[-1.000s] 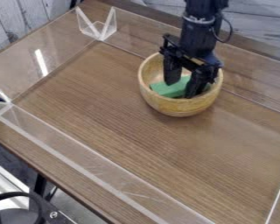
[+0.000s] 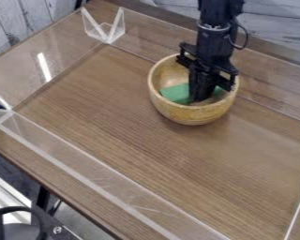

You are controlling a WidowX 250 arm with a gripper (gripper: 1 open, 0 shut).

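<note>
A tan round bowl [image 2: 190, 112] sits on the wooden table [image 2: 102, 141], right of centre toward the back. My black gripper [image 2: 205, 77] reaches down from the top into the bowl. A green object [image 2: 176, 93] lies in the bowl, partly hidden behind the gripper. The fingertips are dark and overlap the green object, so I cannot see whether anything is between them.
A clear folded plastic piece [image 2: 102, 28] stands at the back left. Black cables and hardware are at the lower left edge. The front and left of the table are clear.
My gripper has shifted slightly within the bowl, and more of the green object shows at the right of it than a second ago.
</note>
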